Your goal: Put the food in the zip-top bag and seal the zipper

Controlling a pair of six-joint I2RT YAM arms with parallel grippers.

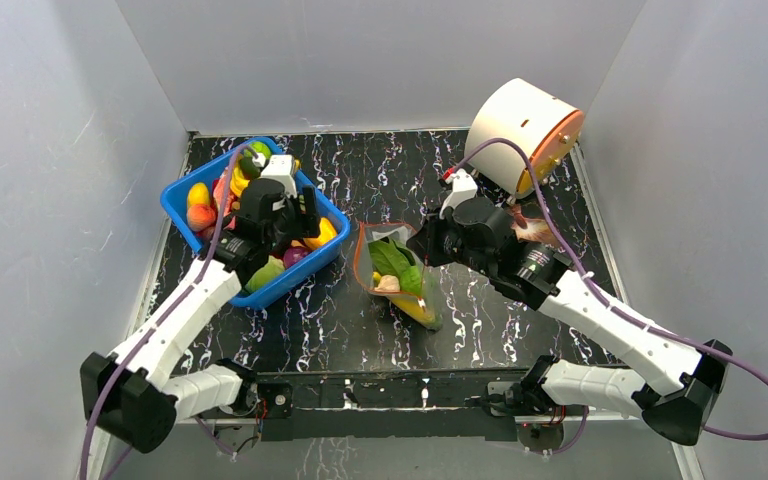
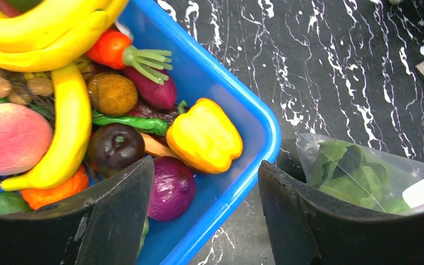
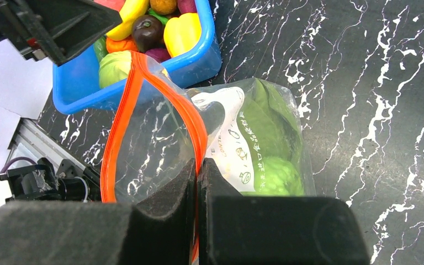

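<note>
The clear zip bag (image 1: 412, 300), orange-edged, stands open mid-table with leafy greens (image 1: 390, 260) and yellow and pale items inside. My right gripper is shut on the bag's orange zipper edge (image 3: 122, 113). My left gripper is open above the right part of the blue bin (image 2: 262, 127), which holds toy food: a yellow pepper (image 2: 204, 135), purple onion (image 2: 171, 187), bananas (image 2: 61, 132), a peach (image 2: 8, 138) and more.
A white cylinder (image 1: 515, 130) lies at the back right with a pinkish object (image 1: 535, 228) in front. Bare marble table surrounds the bag, mainly behind and right of it.
</note>
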